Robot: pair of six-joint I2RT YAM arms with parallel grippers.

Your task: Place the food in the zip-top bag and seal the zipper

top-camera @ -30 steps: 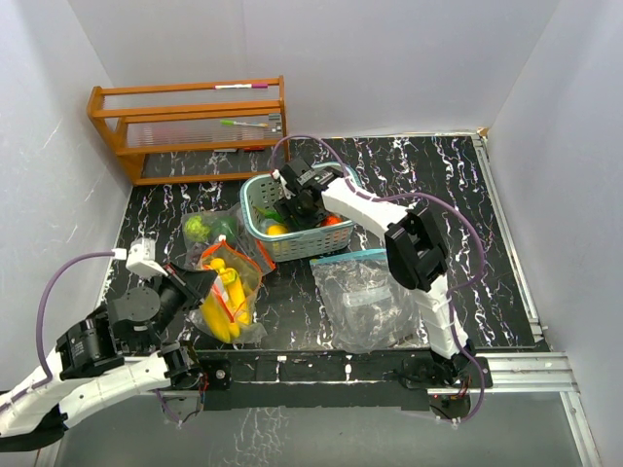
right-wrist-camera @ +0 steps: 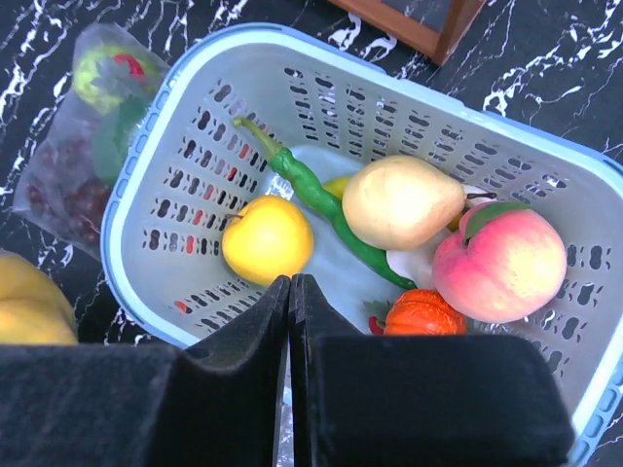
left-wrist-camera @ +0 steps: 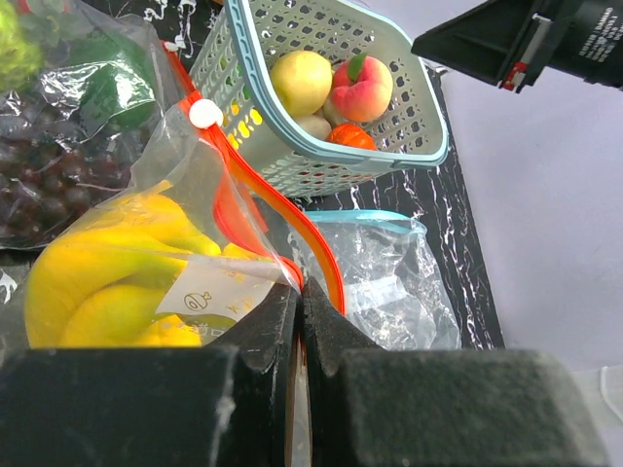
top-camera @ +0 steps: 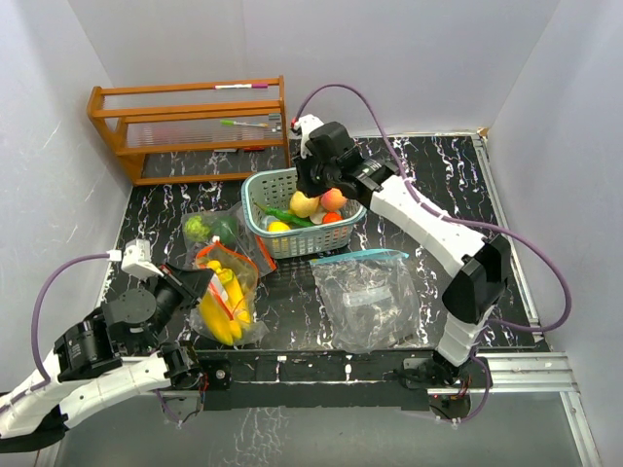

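A clear zip bag with orange zipper and yellow bananas (left-wrist-camera: 107,282) stands at front left, my left gripper shut at its zipper edge. The basket (top-camera: 277,248) holds a yellow apple (right-wrist-camera: 268,238), a green pepper (right-wrist-camera: 321,199), a pear (right-wrist-camera: 399,199), a peach (right-wrist-camera: 501,263) and an orange item (right-wrist-camera: 423,313). My right gripper is raised above the basket, shut; I cannot tell what, if anything, is between its fingers.
A filled bag (top-camera: 204,233) lies left of the basket. An empty blue-zip bag (top-camera: 365,306) lies front right. A wooden rack (top-camera: 185,178) stands at back left. The right side of the table is clear.
My right arm has lifted up out of the basket, uncovering its contents in the top view. The left gripper and its bag are nearly unchanged.
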